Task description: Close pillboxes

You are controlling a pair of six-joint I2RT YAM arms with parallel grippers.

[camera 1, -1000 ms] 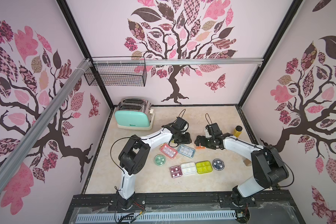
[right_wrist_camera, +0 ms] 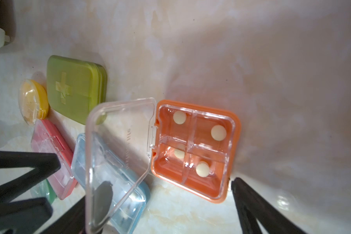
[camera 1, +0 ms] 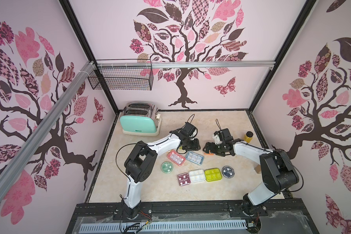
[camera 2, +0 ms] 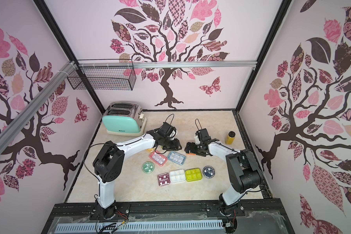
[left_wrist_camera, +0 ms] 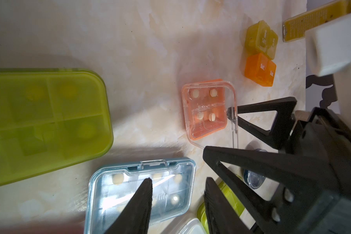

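An orange pillbox (right_wrist_camera: 200, 107) with several pale pills lies on the table, its clear lid (right_wrist_camera: 119, 128) raised off the base on the side toward my left arm. My right gripper is open, one finger (right_wrist_camera: 103, 197) behind the lid's clear wall and the other just past the base's opposite edge. My left gripper hangs to the left, its fingers apart with nothing between them. Below it sits a blue pillbox (left_wrist_camera: 124, 198) with its lid down. An olive pillbox (right_wrist_camera: 76, 85) with a cross lies shut behind it.
A pink box (camera 1: 176, 157), green round box (camera 1: 167, 167), purple box (camera 1: 184, 179), white box (camera 1: 197, 175), lime box (camera 1: 213, 174) and dark round box (camera 1: 228, 171) crowd the front. A toaster (camera 1: 140, 120) stands back left, a yellow bottle (camera 1: 248, 136) back right. Both grippers are close together.
My left arm and the other boxes look unmoved.
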